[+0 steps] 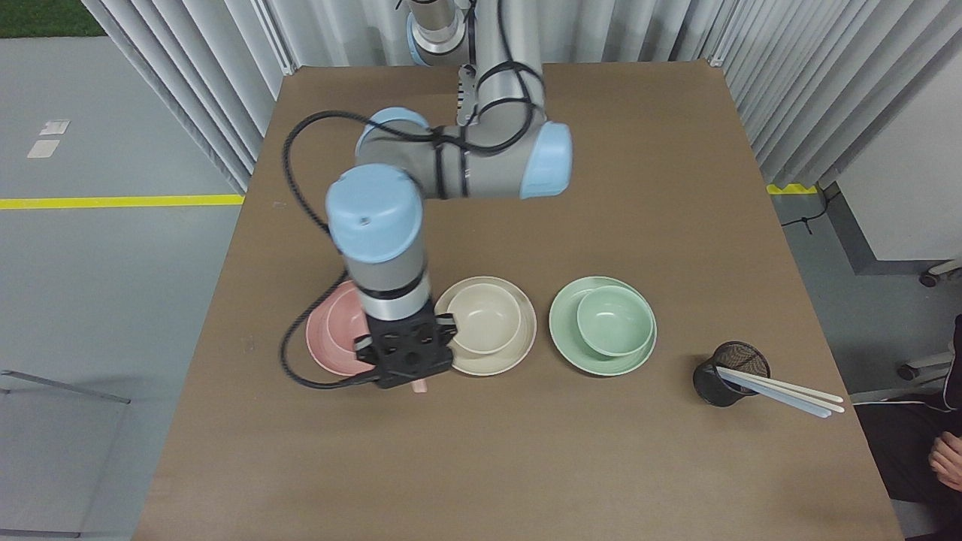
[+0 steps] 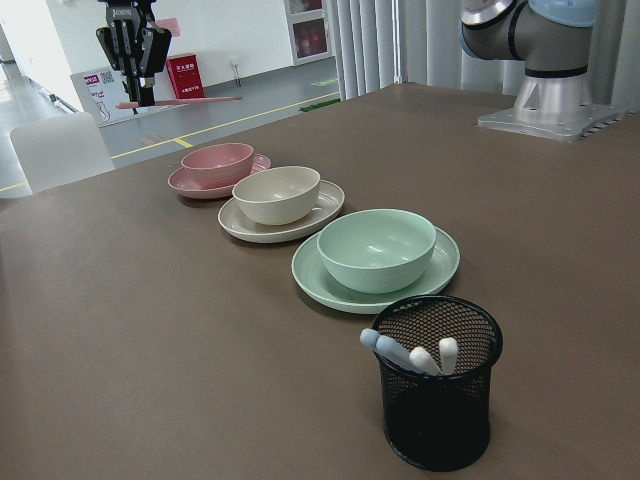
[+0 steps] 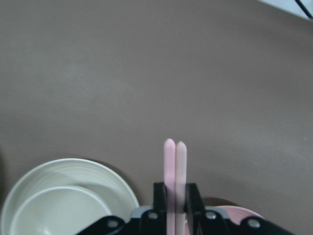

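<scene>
My gripper is shut on a pair of pink chopsticks (image 3: pixel 169 171), which point away from it in the wrist view. In the left view the gripper (image 2: pixel 140 85) hangs high above the table beyond the pink bowl (image 2: pixel 218 162) on its pink plate (image 2: pixel 185 184). From the front it covers part of that set and edges over the cream plate (image 1: pixel 500 361). The cream bowl (image 1: pixel 484 315) sits on that plate, and the green bowl (image 1: pixel 615 317) sits on a green plate (image 1: pixel 575 352).
A black mesh cup (image 1: pixel 712 388) at the right holds several white and pale blue chopsticks (image 1: pixel 794 394). The front and back of the table (image 1: pixel 505 451) are clear. A person sits at the right edge.
</scene>
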